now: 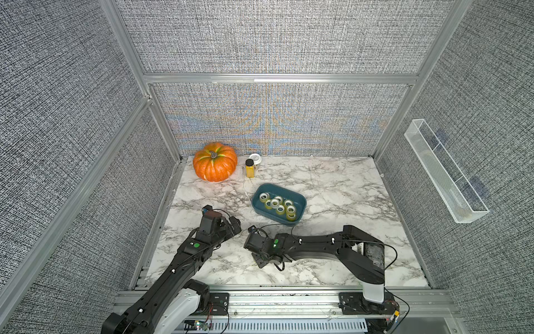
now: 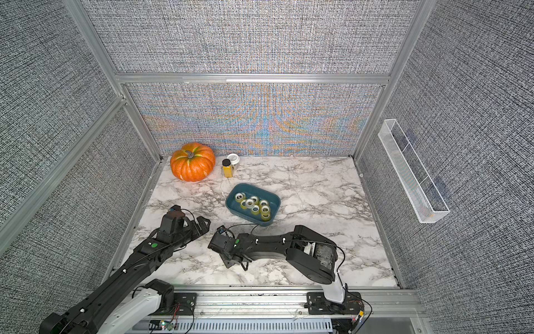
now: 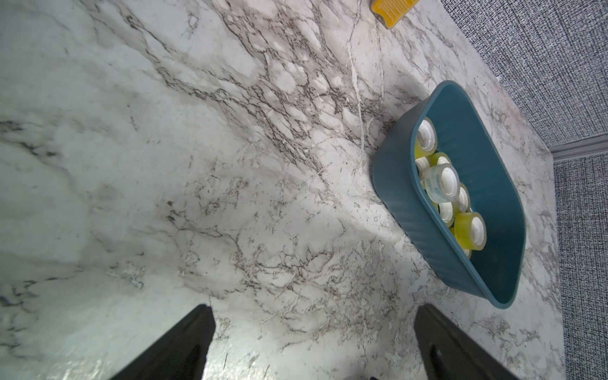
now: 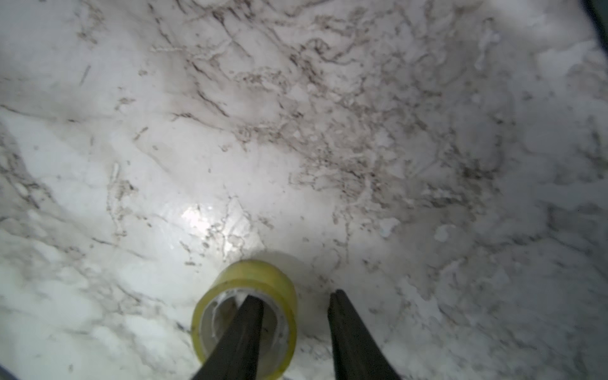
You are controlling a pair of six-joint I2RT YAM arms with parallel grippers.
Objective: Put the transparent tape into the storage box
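Note:
A loose yellowish transparent tape roll (image 4: pixel 243 272) lies on the marble table in the right wrist view, hidden under the arm in the top views. My right gripper is low over it, part open, one finger across the roll's hollow and the other just outside its rim. A teal storage box (image 3: pixel 405 202) at mid table holds several tape rolls (image 3: pixel 468 229). My left gripper is open above the table, left of the box, with nothing between its fingers.
An orange pumpkin (image 1: pixel 215 164) stands at the back left, beside a yellow bottle (image 1: pixel 249 170) and a white round item (image 1: pixel 256 157). A white mesh rack (image 1: pixel 445 172) hangs on the right wall. The table right of the box is clear.

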